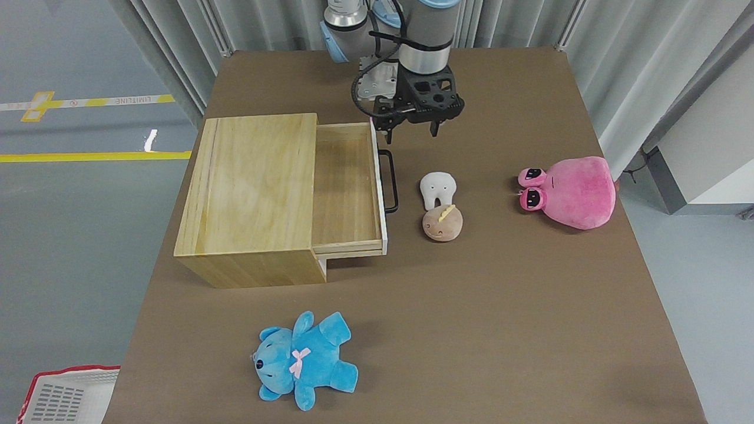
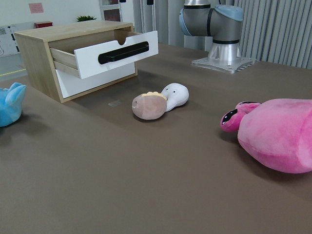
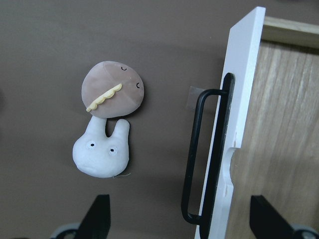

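My gripper (image 1: 412, 131) hangs open above the far end of the open drawer, its two fingers wide apart at the bottom of the wrist view, nothing between them. The drawer (image 1: 346, 187) of the wooden cabinet (image 1: 244, 187) is pulled out, empty, with a black handle (image 3: 194, 154) on its white front. Beside it lie a white plush with two long ears (image 3: 99, 154) and a round tan plush (image 3: 112, 92) with a cream frill, touching each other. The gripper is out of view in the left view.
A pink plush (image 1: 576, 194) lies at the right, a blue bear (image 1: 311, 360) at the near side. The brown table (image 1: 509, 318) is clear at the near right. A white basket (image 1: 67, 392) stands off the table at lower left.
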